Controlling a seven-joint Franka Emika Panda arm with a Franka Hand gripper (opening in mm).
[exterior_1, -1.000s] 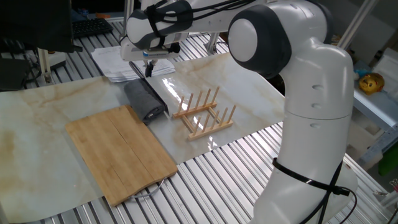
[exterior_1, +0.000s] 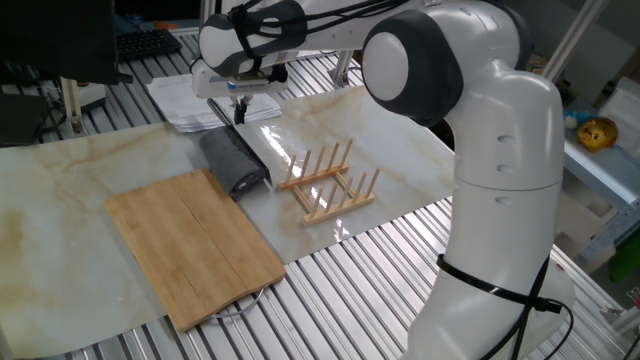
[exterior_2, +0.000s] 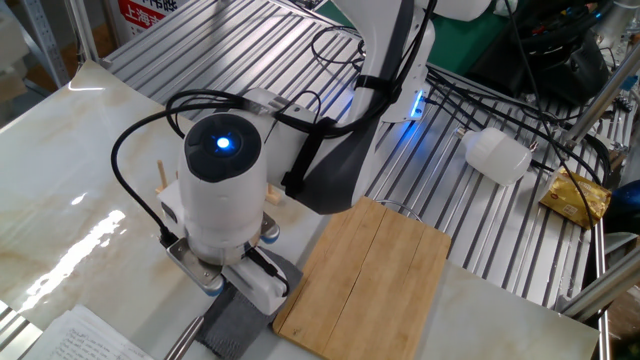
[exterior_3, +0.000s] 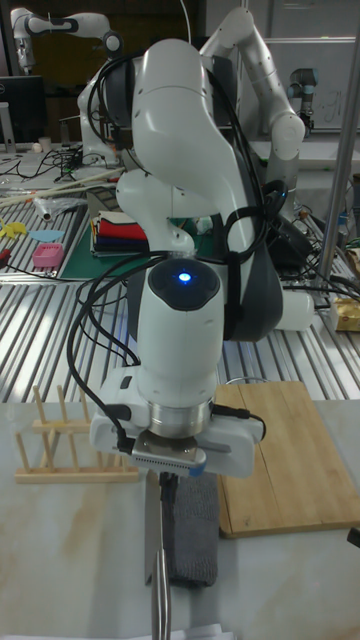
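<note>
My gripper (exterior_1: 241, 108) hangs pointing down over the far end of a folded dark grey cloth (exterior_1: 234, 160). In exterior view 3 its dark fingers (exterior_3: 167, 486) look close together, right at the upper end of a long, thin metal utensil (exterior_3: 161, 576). Whether the fingers grip that utensil or merely stand by it cannot be made out. The utensil runs along the cloth's side, and its near part shows in exterior view 2 as a shiny metal strip (exterior_2: 184, 340). There the hand hides the fingertips and part of the cloth (exterior_2: 228, 325).
A wooden board (exterior_1: 195, 245) lies beside the cloth. On the other side stands a wooden peg rack (exterior_1: 330, 185). Papers (exterior_1: 185, 100) lie behind the gripper. The marble-patterned mat (exterior_1: 60, 220) is bare left of the board.
The arm has shifted slightly to the left in exterior view 1 since about a second ago to now. Cloth, board and rack have stayed put.
</note>
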